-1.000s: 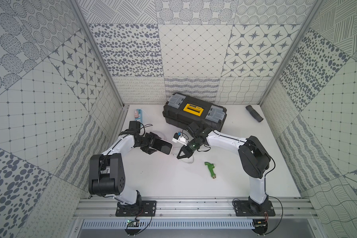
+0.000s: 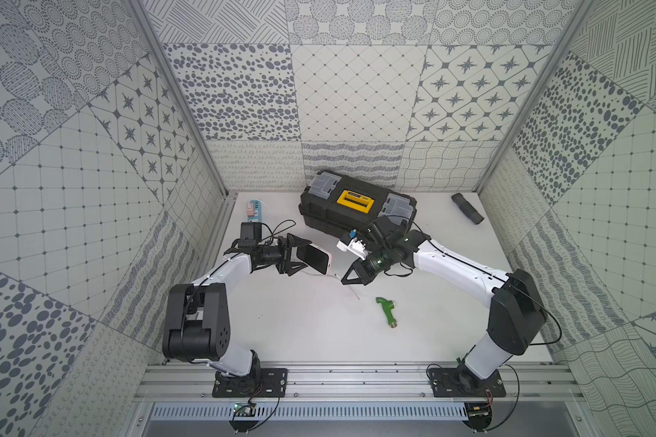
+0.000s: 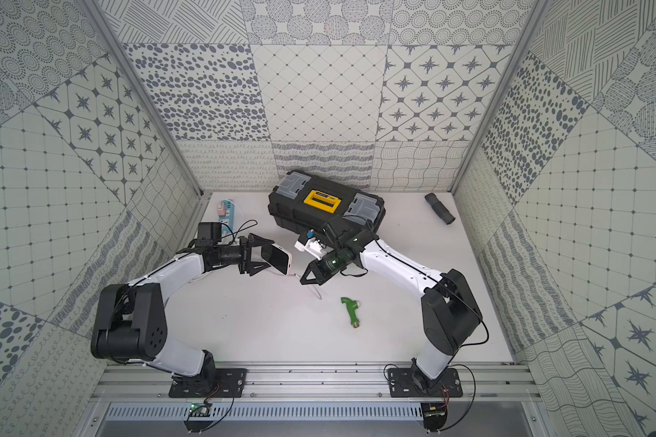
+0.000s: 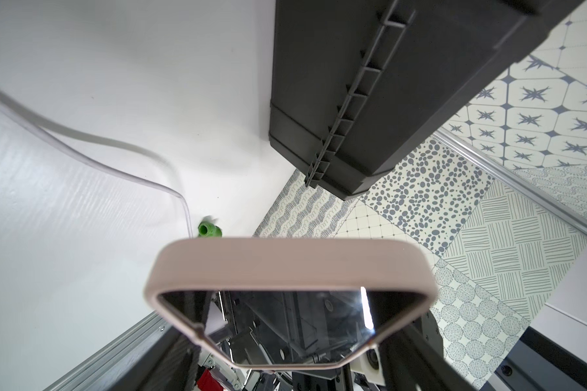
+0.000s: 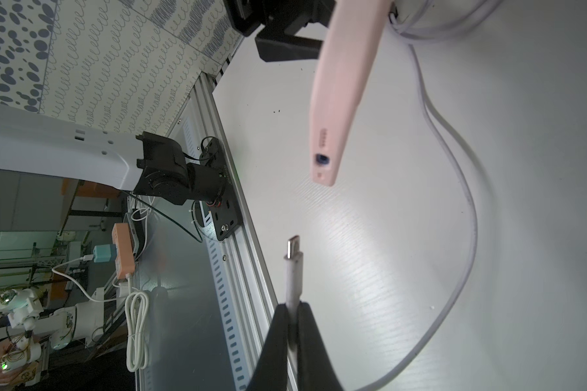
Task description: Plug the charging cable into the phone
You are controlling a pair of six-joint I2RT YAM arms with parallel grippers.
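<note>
In the top left view the phone (image 2: 313, 258), in a pink case, is held up by my left gripper (image 2: 297, 255), which is shut on it. The right wrist view shows the phone's pink bottom end (image 5: 329, 123), its charging port facing the camera. My right gripper is shut on the white charging cable's plug (image 5: 294, 267); the metal tip points up toward the phone. Clear space separates tip and port. From there the cable (image 5: 463, 260) loops across the table. In the left wrist view the phone case (image 4: 293, 260) hides most of the left fingers.
A black toolbox (image 2: 357, 204) stands behind both grippers. A green nozzle-like object (image 2: 387, 311) lies in front of the right gripper, a dark cylinder (image 2: 467, 208) at the back right. At the back left is a power strip (image 2: 254, 210). The front of the table is mostly bare.
My left gripper has lifted and turned the phone, shifting it slightly right and back. My right gripper has moved right; the cable moved with it.
</note>
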